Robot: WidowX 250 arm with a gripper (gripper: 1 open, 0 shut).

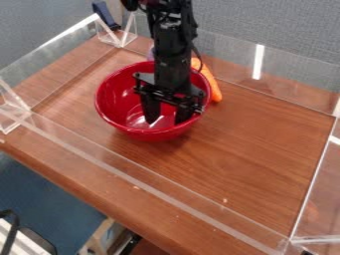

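A red bowl [117,108] sits on the wooden surface, left of centre. My black gripper [167,104] hangs down from the top of the view with its fingers inside the bowl. The bowl's interior around the fingertips is well lit, and they hold nothing and stand a gap apart. An orange elongated object [212,84], partly hidden by the arm and bowl, lies just behind the bowl on its right.
Clear low walls border the wooden table [246,149], with grey padded panels behind. The right and front parts of the surface are clear. A dark blue object [105,14] is at the top left, outside the walls.
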